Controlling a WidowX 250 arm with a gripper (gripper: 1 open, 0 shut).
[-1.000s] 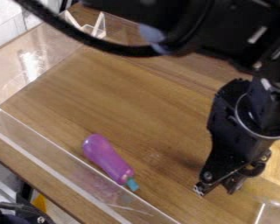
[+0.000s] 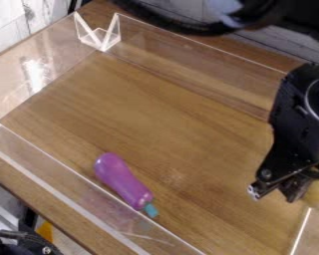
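The black robot gripper [image 2: 275, 182] is at the right side of the view, low over the wooden tabletop [image 2: 136, 120]. Something pale yellow [image 2: 313, 196] shows at its fingers, partly hidden by the gripper and cut off by the right edge. The gripper appears shut on it. A purple bottle [image 2: 123, 179] with a teal tip lies at the lower left, well apart from the gripper.
A clear plastic wall [image 2: 29, 70] runs along the table's left side, with a white wire-like shape [image 2: 99, 32] at the back left. The middle of the table is clear. Black hardware [image 2: 16, 244] sits at the bottom left corner.
The gripper has moved up and to the right in the view, uncovering more of the table's back. The purple bottle has not moved.
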